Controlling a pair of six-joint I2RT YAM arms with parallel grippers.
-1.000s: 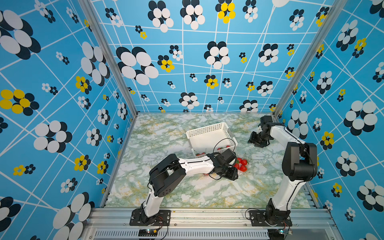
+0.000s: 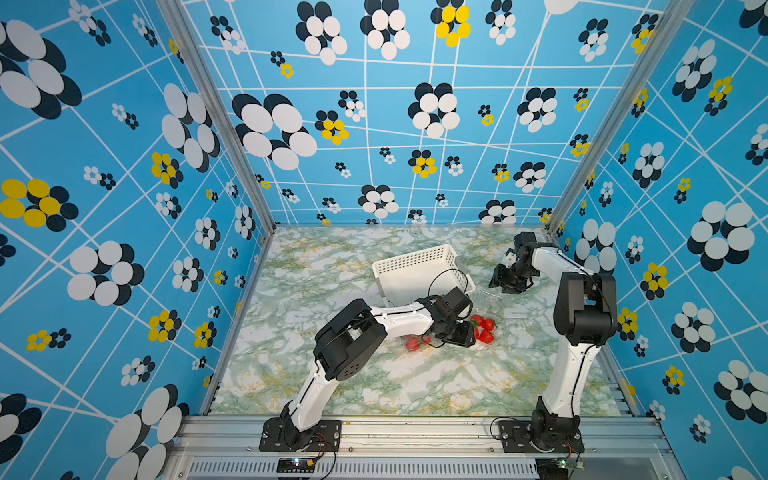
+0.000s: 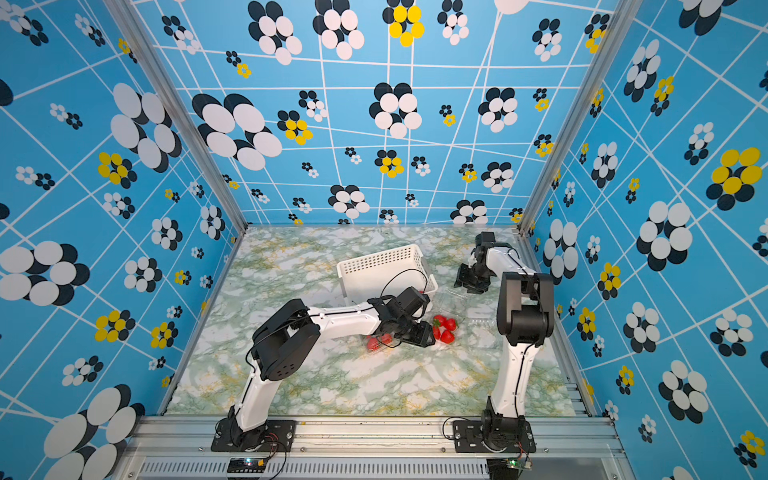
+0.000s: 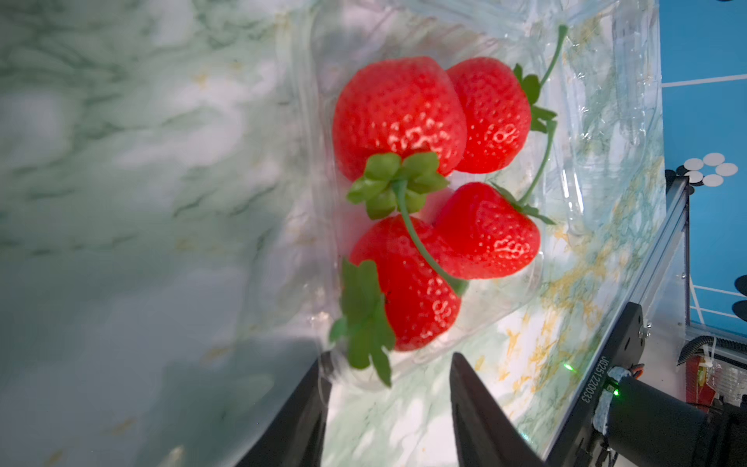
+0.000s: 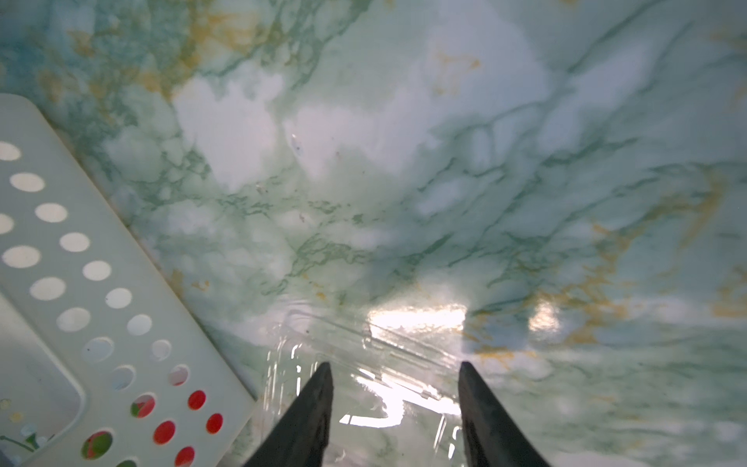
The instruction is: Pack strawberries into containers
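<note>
In the left wrist view several red strawberries (image 4: 412, 288) with green stems lie in a clear plastic container (image 4: 315, 179). My left gripper stands part open at that container's near corner, one finger appearing close to its wall, no strawberry between the fingers. My right gripper is part open too, back right on the table, above the edge of a clear plastic piece (image 5: 365, 342); whether it touches is unclear. From above, the red fruit (image 2: 485, 329) shows just right of the left gripper. More strawberries (image 2: 413, 344) lie left of the left gripper, partly hidden by that arm.
A white perforated basket (image 2: 409, 264) stands behind the left arm; strawberries (image 5: 165, 432) show through its holes in the right wrist view. Bare marble tabletop (image 2: 304, 272) extends left of the basket and along the front.
The left gripper has moved slightly away from the robot bases, and its forearm now covers the basket's near side. The right gripper has shifted a little left. The fruit has not visibly moved.
</note>
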